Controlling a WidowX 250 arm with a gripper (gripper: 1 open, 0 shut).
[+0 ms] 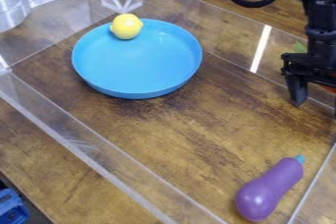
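My black gripper (309, 81) is at the right edge, low over the wooden surface and partly out of frame, its fingers apart. A light blue bowl (137, 61) sits upper left of centre, with a yellow lemon (126, 27) at its far side. A purple toy eggplant (268, 189) lies at the lower right. A small green thing (298, 46) is partly hidden behind the arm.
Clear plastic walls border the wooden work area (171, 140). A blue object (10, 206) lies outside at the lower left. The middle and lower centre are free.
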